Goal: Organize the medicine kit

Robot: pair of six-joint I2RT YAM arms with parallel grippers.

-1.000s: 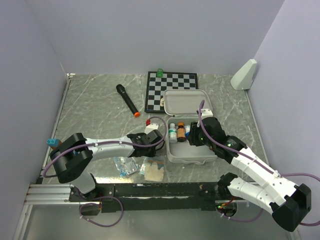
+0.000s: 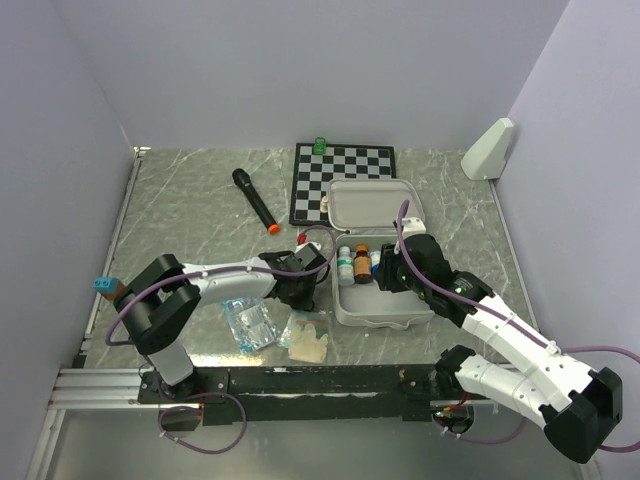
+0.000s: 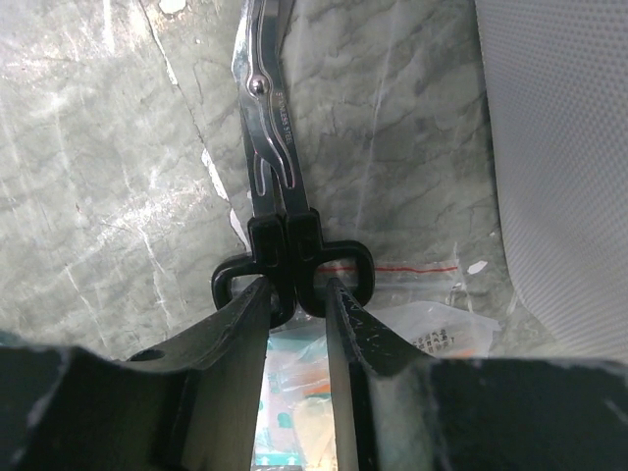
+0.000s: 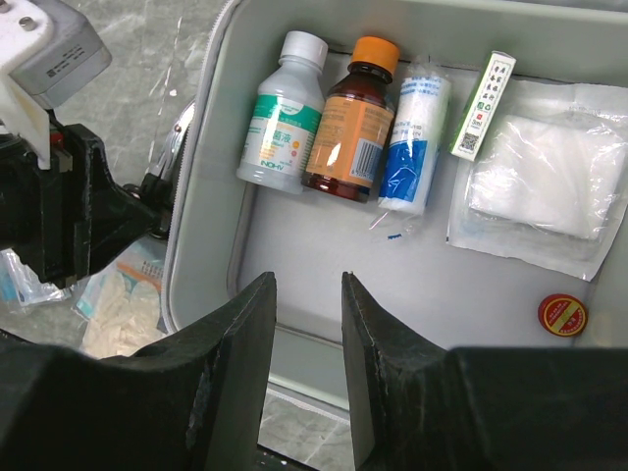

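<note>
Black-handled steel scissors (image 3: 262, 88) lie on the marble counter beside the kit's wall, with my left gripper low over their finger loops, part open; whether it touches them I cannot tell. The grey kit (image 2: 382, 312) holds a white bottle (image 4: 281, 128), a brown bottle (image 4: 343, 147), a wrapped roll (image 4: 412, 152), a slim box (image 4: 482, 108), a gauze packet (image 4: 540, 177) and a red tin (image 4: 562, 314). My right gripper hangs open over the kit, nothing between its fingers.
Plastic packets (image 2: 250, 322) and a bag with pale contents (image 2: 308, 342) lie at the front. The kit's lid (image 2: 370, 200), a checkerboard (image 2: 310, 175) and a microphone (image 2: 255, 200) are farther back. The counter's back left is clear.
The left arm has shifted slightly, its elbow rising and its gripper housing moving a little over the scissors. The right arm and the kit are unchanged.
</note>
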